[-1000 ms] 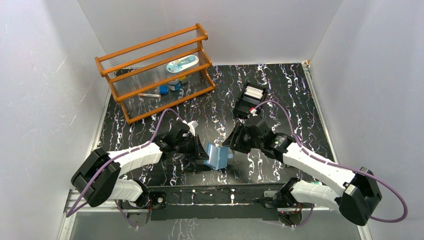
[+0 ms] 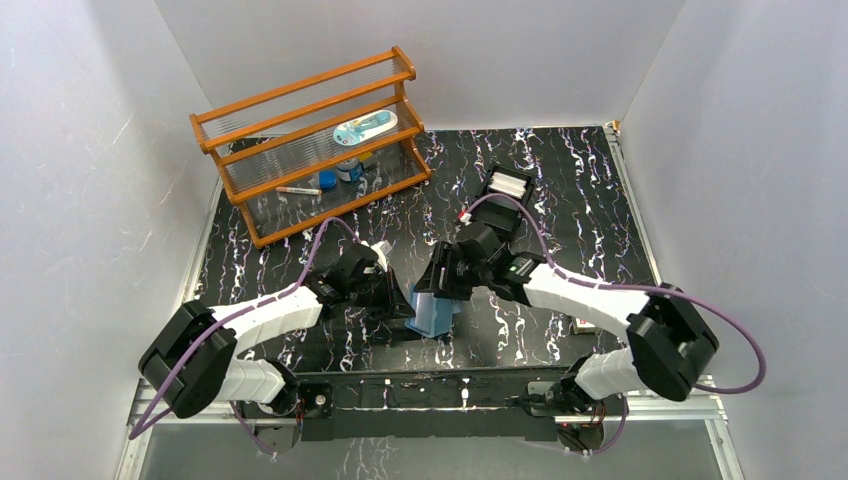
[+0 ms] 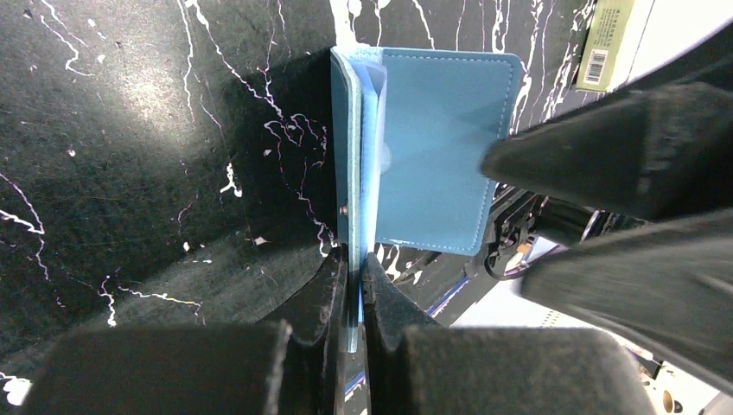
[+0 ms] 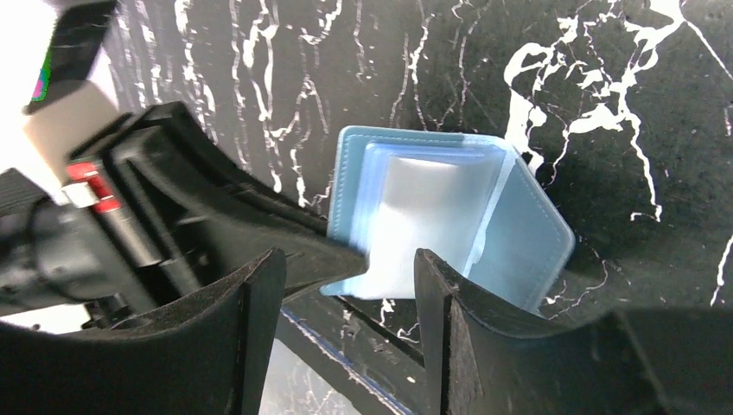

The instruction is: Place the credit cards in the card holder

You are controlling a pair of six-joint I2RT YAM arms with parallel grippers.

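A light blue card holder (image 2: 432, 314) with clear sleeves stands low on the marble surface at front centre. My left gripper is shut on the outer edge of one flap, with the other flap spread to the right. In the right wrist view the holder (image 4: 432, 225) shows a whitish sleeve. My right gripper (image 2: 437, 265) hangs open just above it, with nothing seen between its fingertips. I cannot tell whether any card is inside the holder.
A black case (image 2: 485, 215) holding white items stands at the back right. A wooden rack (image 2: 300, 181) with small objects fills the back left. A small yellowish box (image 2: 583, 325) lies partly behind the right arm. The back middle surface is clear.
My right gripper has moved up and to the left, over the card holder, as its arm swung inward. The left arm and the holder have barely moved.
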